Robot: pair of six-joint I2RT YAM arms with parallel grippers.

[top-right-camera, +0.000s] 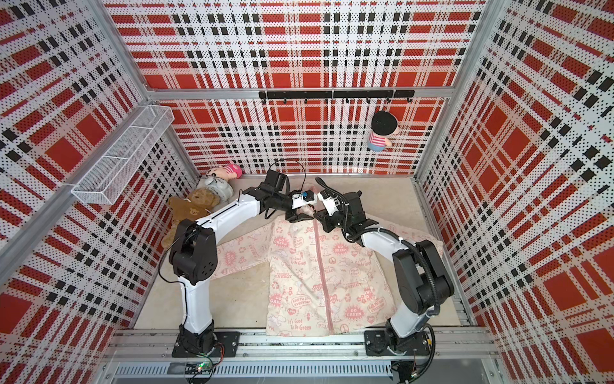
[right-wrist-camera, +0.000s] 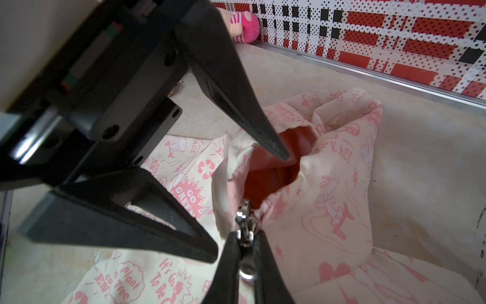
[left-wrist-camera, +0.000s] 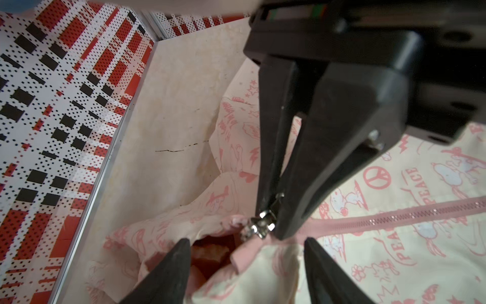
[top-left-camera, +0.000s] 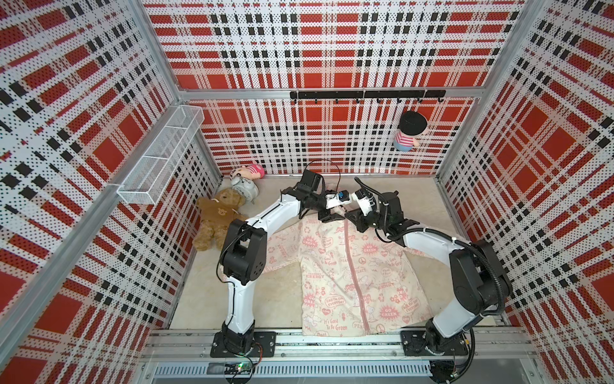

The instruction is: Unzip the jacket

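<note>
The pink-printed cream jacket (top-left-camera: 332, 275) lies front up, its pink zipper (top-left-camera: 355, 288) running down the middle. At the collar, my right gripper is shut on the metal zipper slider (right-wrist-camera: 245, 217), seen in both wrist views. My left gripper is open around the collar fabric just beside the slider and the right fingers; the left wrist view shows its fingertips apart. In the top views both grippers meet over the top of the zipper and partly hide the collar.
A teddy bear (top-left-camera: 214, 217) and other plush toys lie along the left wall. A wire basket (top-left-camera: 160, 153) and a doll (top-left-camera: 407, 142) hang on the walls. Bare table (top-left-camera: 415, 195) shows at the back right.
</note>
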